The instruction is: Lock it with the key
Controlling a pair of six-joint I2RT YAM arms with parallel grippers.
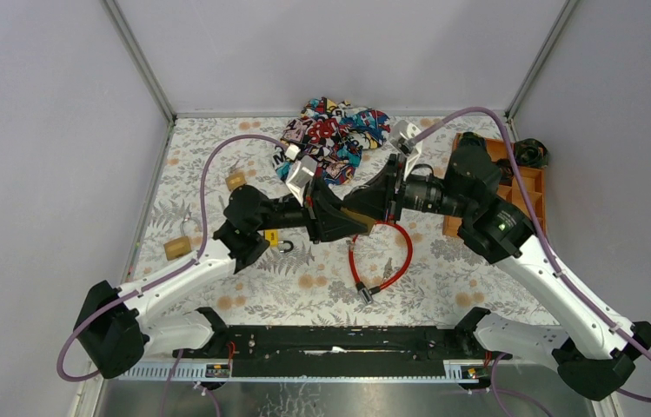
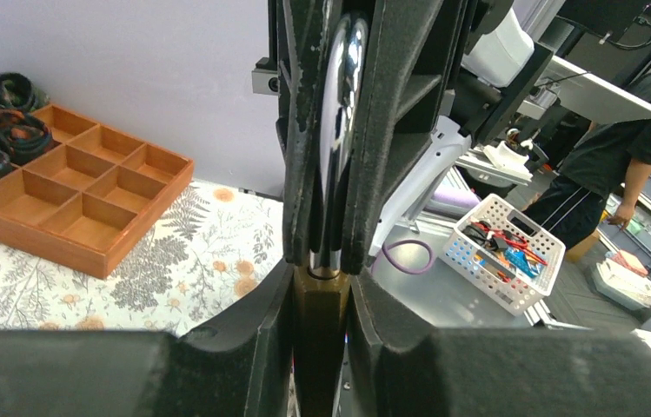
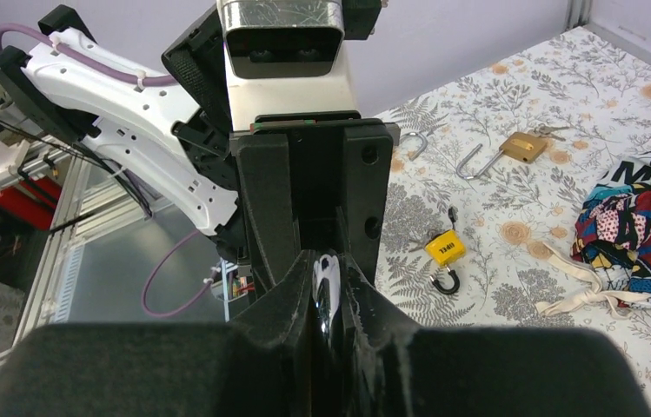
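Observation:
A brass padlock body [image 2: 320,347] stands between the fingers of my left gripper. Slim gaps show low along its sides, so a firm grip is not certain. Its shiny shackle [image 2: 343,95] is clamped in my right gripper, which also shows the metal between its fingertips. From the top view, both hands meet above the table's middle and mostly cover the lock [image 1: 360,223]. I see no key in either hand.
A yellow padlock [image 3: 446,248] and brass padlocks [image 1: 177,248] lie on the left side. A red cable lock [image 1: 408,248] rests below the hands. Patterned cloth [image 1: 326,130] lies behind; a wooden tray [image 1: 450,228] is at right.

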